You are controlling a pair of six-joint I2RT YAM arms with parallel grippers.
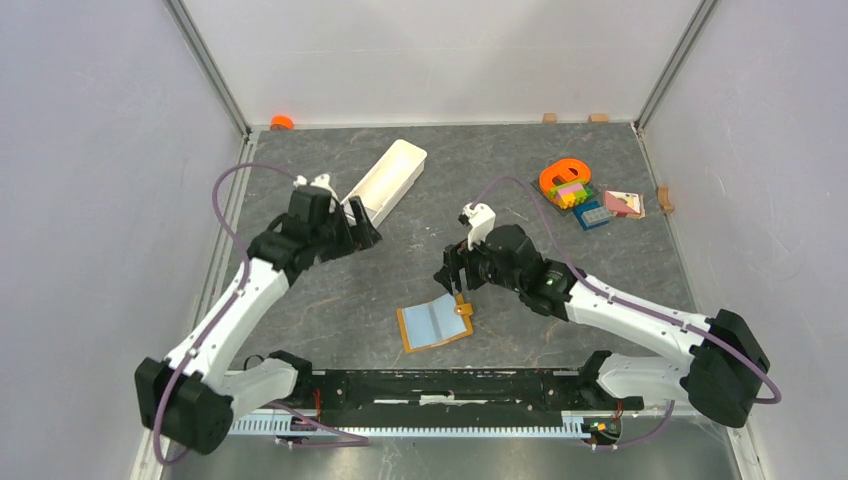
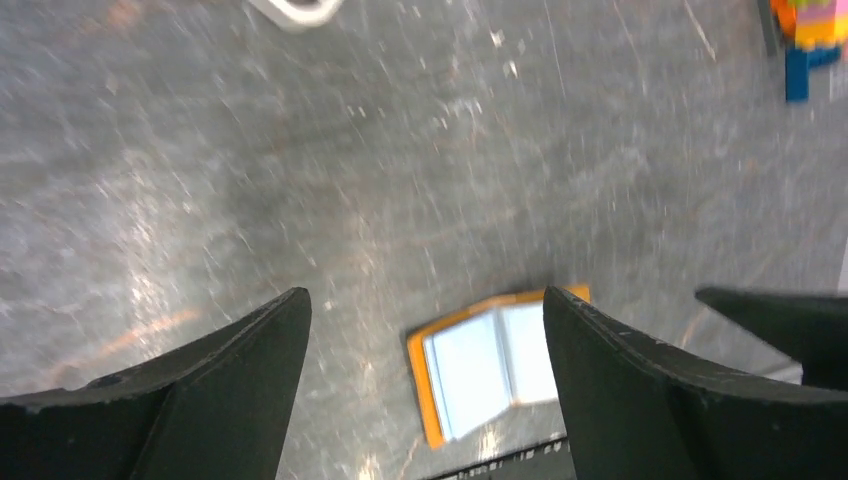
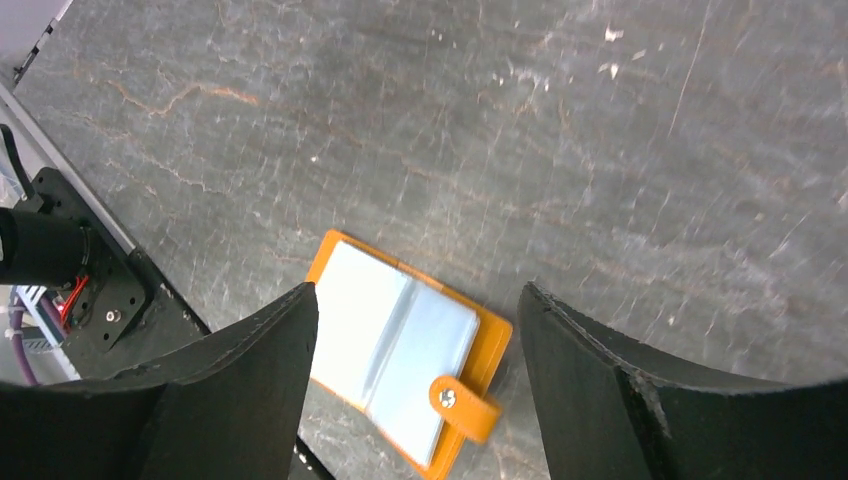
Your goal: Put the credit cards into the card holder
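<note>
The card holder lies open near the front middle, orange-edged with pale pocket panels and an orange tab. No loose card is clearly visible in it. My left gripper is raised at the left near the white tray, open, with nothing between its fingers; its wrist view looks down on the holder. My right gripper hangs just above and behind the holder, its fingers apart with only floor and holder showing between them in the right wrist view.
A white tray stands at the back middle-left, partly behind my left gripper. An orange ring, coloured blocks, a blue calculator-like item and a picture card or box sit at the back right. The floor between is clear.
</note>
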